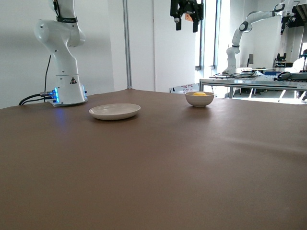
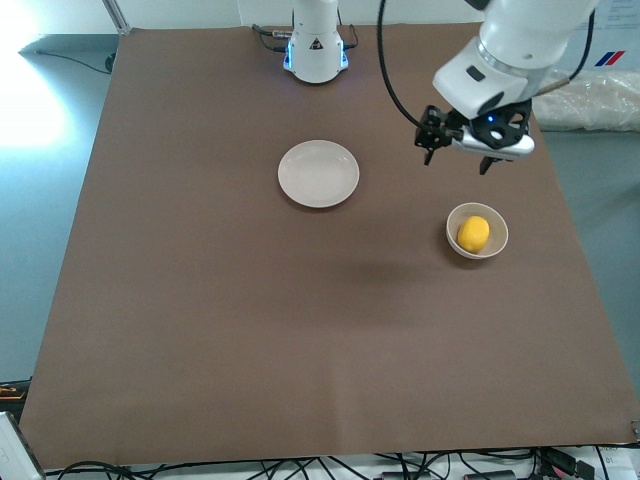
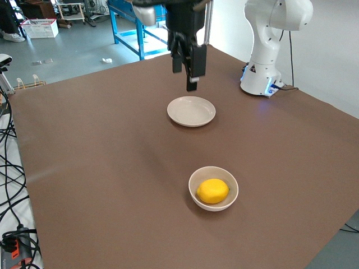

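Observation:
A yellow lemon (image 2: 473,233) sits in a small cream bowl (image 3: 213,203), also seen in the top view (image 1: 199,100). A flat cream plate (image 2: 318,174) lies apart from the bowl, toward the middle of the table. My black gripper (image 2: 455,164) hangs high above the table, upper right in the left view and at the top edge of the top view, above and away from the bowl. Its fingers stand apart, with nothing seen between them.
My white arm base (image 2: 315,55) stands at the back of the brown table (image 2: 300,330), beyond the plate. The table is otherwise clear. Cables and devices lie past its edge.

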